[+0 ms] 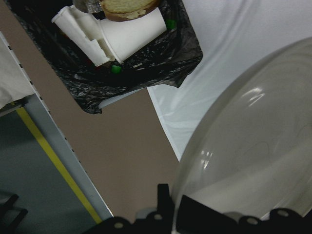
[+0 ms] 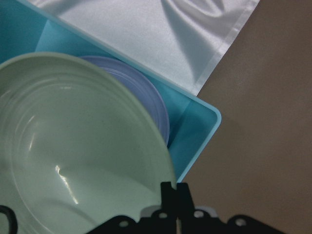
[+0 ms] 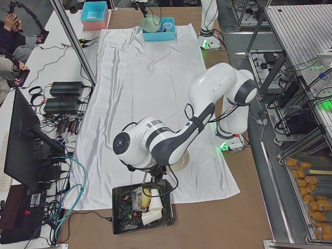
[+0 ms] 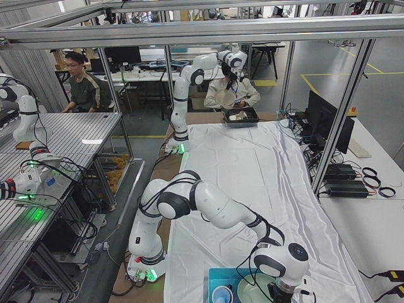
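Observation:
My left gripper is shut on the rim of a translucent beige plate [image 1: 253, 136], held tilted beside a black-lined bin [image 3: 118, 218]; this bin [image 1: 141, 73] holds paper cups [image 1: 131, 34], bread [image 1: 127, 7] and wrappers. At the other end of the cloth, my right gripper is shut on the rim of a pale green plate [image 2: 73, 136] over a blue container [image 2: 200, 126], where a lavender round item [image 2: 146, 97] lies partly hidden and a small cup [image 4: 221, 297] stands.
The white cloth [image 3: 135, 88] between bin and container is clear. Brown table [image 2: 263, 97] shows at both ends. Monitors, boxes and cables crowd the side table [image 3: 62, 67]; metal frame posts stand along both sides.

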